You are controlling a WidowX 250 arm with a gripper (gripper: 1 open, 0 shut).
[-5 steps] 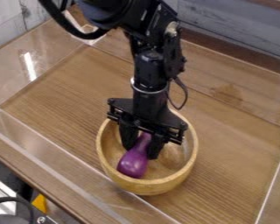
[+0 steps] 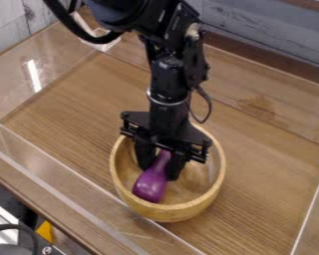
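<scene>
A wooden bowl [image 2: 202, 198] stands near the front middle of the tabletop. A purple elongated object [image 2: 151, 184] lies in it, tilted toward the bowl's front left. The black gripper [image 2: 162, 155] reaches down into the back of the bowl, its fingers around or just over the upper end of the purple object. Whether the fingers are closed on it cannot be told, as that end is partly hidden.
The wooden table [image 2: 262, 169] is clear to the left, right and behind the bowl. Pale walls border it at the back. At the lower left, beyond the table's edge, are dark cables and a yellow item.
The gripper has shifted very slightly at the bowl's back; the bowl and purple object look nearly unchanged.
</scene>
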